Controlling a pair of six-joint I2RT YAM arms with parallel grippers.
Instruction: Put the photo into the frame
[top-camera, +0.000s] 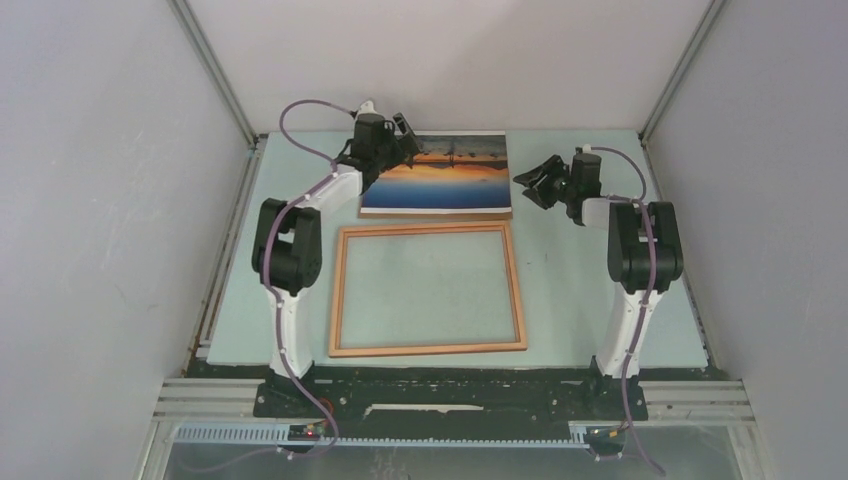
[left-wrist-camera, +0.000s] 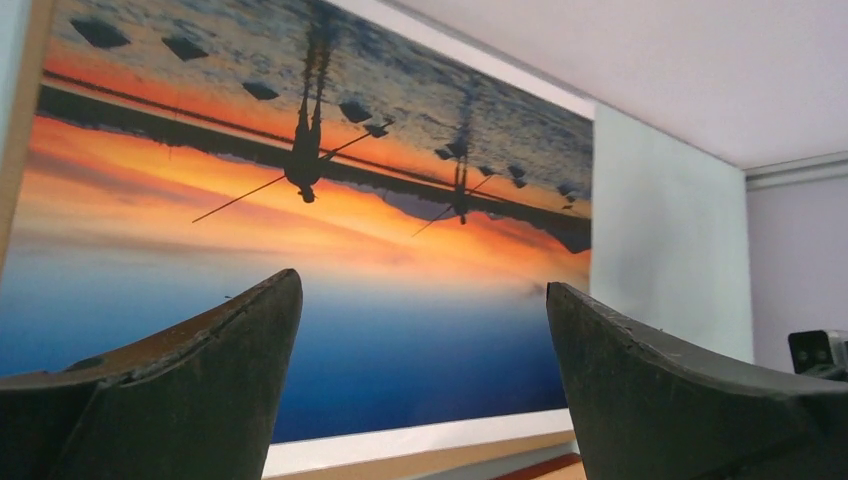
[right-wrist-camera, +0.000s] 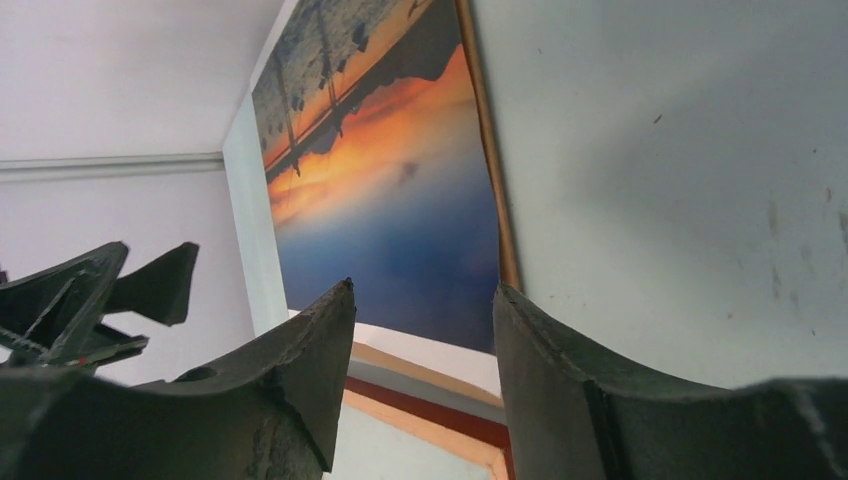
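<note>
The photo (top-camera: 440, 190), a sunset scene with white borders, lies on a brown backing board (top-camera: 437, 216) at the back of the table, upside down in the top view. The empty wooden frame (top-camera: 430, 348) lies flat just in front of it. Above the photo's left part hangs my left gripper (top-camera: 412, 140), open, its fingers (left-wrist-camera: 215, 355) apart with no object held. My right gripper (top-camera: 522, 186) is just off the photo's right edge. It is part open and empty, the photo's near corner showing between its fingers in the right wrist view.
White walls (top-camera: 450, 60) close in the table's back and sides. To the right of the photo and frame, the tabletop (top-camera: 560, 300) is bare. A dark strip (top-camera: 430, 385) runs along the front edge.
</note>
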